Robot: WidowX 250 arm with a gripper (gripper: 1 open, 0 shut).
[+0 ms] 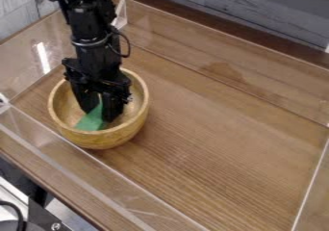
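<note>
A wooden bowl [130, 130] sits at the left of the table, with a green object [90, 122] lying inside it. The black gripper [100, 108] is down inside the bowl, its fingers around or just over the upper part of the green object, which it partly hides. Whether the fingers touch or hold it cannot be made out.
The wooden table [225, 143] is clear across the middle and right. Its left edge runs close beside the bowl, with dark items and cables below at the lower left. A grey wall stands at the back.
</note>
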